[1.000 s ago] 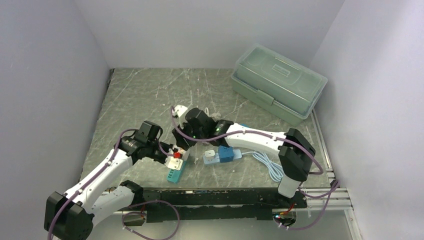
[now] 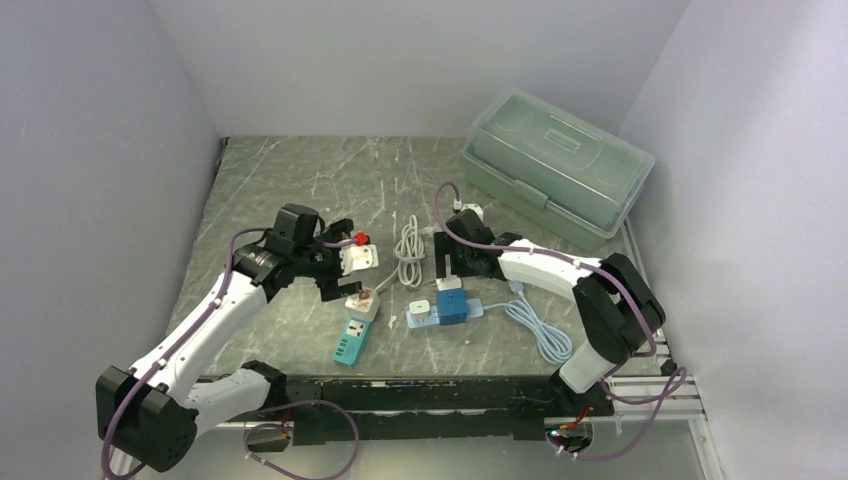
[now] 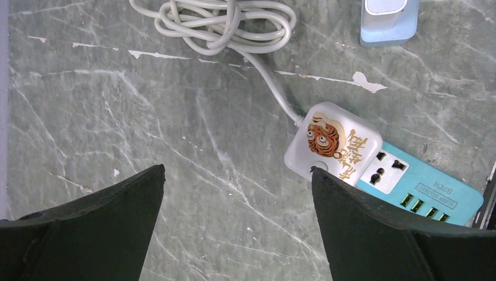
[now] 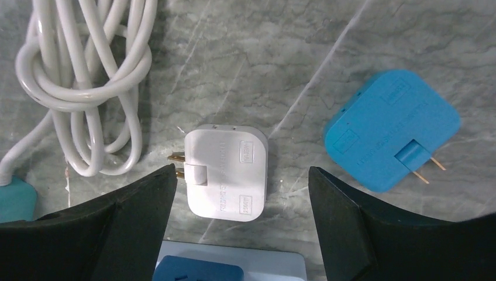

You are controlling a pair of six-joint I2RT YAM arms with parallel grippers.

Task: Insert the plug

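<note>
My left gripper hangs open and empty above the bare table, beside a white tiger-printed plug adapter (image 3: 327,140) that sits on the end of a teal power strip (image 3: 441,193). In the right wrist view my right gripper is open over a white plug adapter (image 4: 228,170) with its prongs pointing left; nothing is gripped. A blue plug adapter (image 4: 389,132) lies to its right, prongs out. A light-blue strip (image 2: 474,309) carries a white plug (image 2: 420,307) and a blue adapter (image 2: 452,306).
A coiled white cable (image 2: 408,250) lies between the grippers, and a coiled blue cable (image 2: 550,340) at front right. A green lidded box (image 2: 555,160) fills the back right. The table's back left is clear.
My left gripper has risen back and away from the tiger adapter. My right gripper has moved from the tiger adapter to over the white adapter.
</note>
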